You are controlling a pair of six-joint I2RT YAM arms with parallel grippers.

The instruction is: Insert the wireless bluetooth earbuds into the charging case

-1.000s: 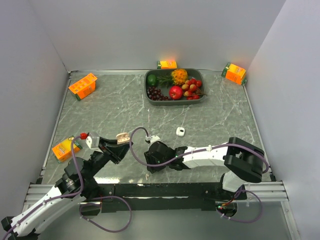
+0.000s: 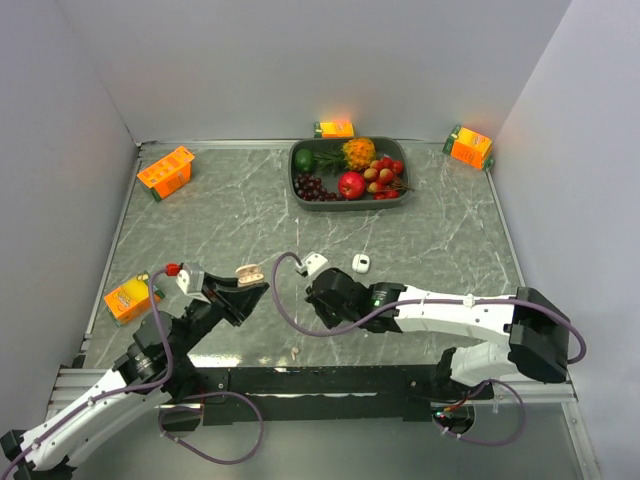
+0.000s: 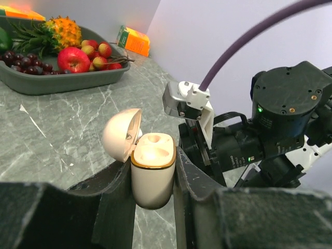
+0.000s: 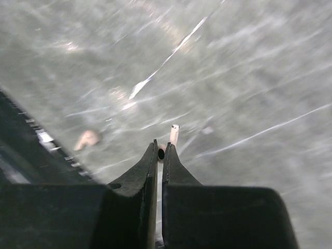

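My left gripper [image 2: 246, 290] is shut on the cream charging case [image 3: 152, 174], held upright with its lid [image 3: 120, 134] flipped open and its empty-looking wells facing up. My right gripper points down over the counter, shut on a small cream earbud [image 4: 174, 134] whose stem shows above the fingertips. Another earbud [image 4: 87, 138] lies on the marble near the front edge, seen blurred in the right wrist view and small in the top view [image 2: 295, 351].
A grey tray [image 2: 347, 203] of fruit stands at the back, with orange boxes [image 2: 166, 175] around the edges. A white mouse-like object [image 2: 361, 263] lies right of centre on the marble counter [image 2: 200, 232]. The dark front ledge [image 2: 280, 380] borders it.
In the top view my right arm has lifted and shifted slightly right and up from near the front edge. The left arm with the case has stayed almost still.
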